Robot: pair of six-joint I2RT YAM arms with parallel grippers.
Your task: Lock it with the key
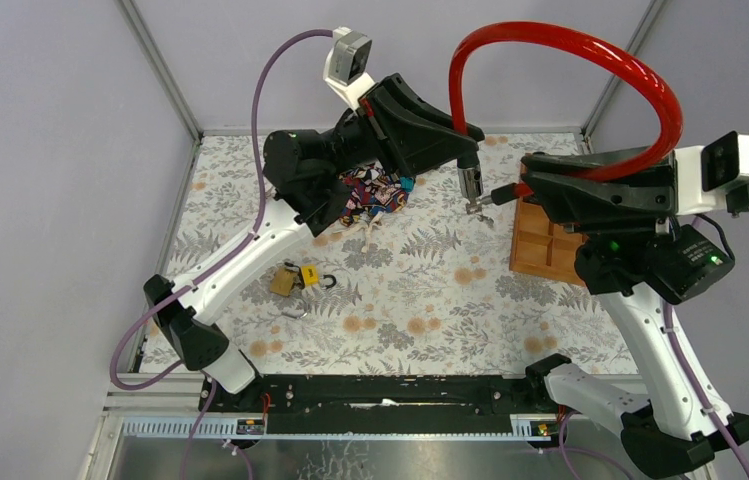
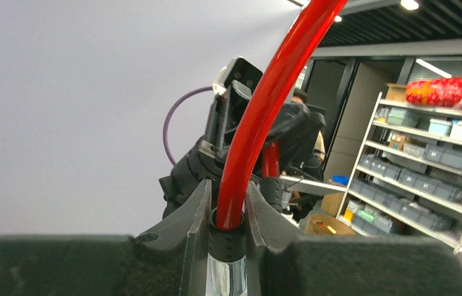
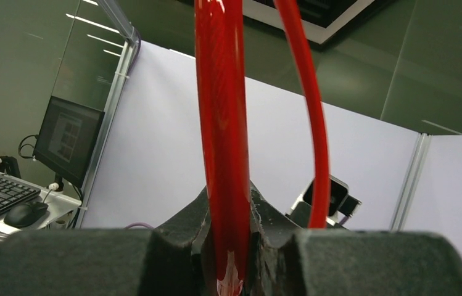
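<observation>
A red cable lock (image 1: 568, 40) arches between my two arms. My left gripper (image 1: 472, 140) is shut on its lock end, where a black collar (image 2: 227, 242) shows between the fingers. Beneath it hangs the silver lock cylinder (image 1: 469, 178). My right gripper (image 1: 528, 186) is shut on the other end of the cable (image 3: 225, 154). From there a dark plug (image 1: 503, 194) points left at the cylinder's lower end. A small silver piece (image 1: 474, 206) shows there; I cannot tell whether it is a key, nor whether plug and cylinder touch.
On the patterned table lie a brass padlock (image 1: 283, 281) and a yellow padlock (image 1: 309, 275), left of centre. A patterned cloth bag (image 1: 375, 196) lies partly behind the left arm. A wooden compartment tray (image 1: 540, 262) sits at the right. The table's middle is clear.
</observation>
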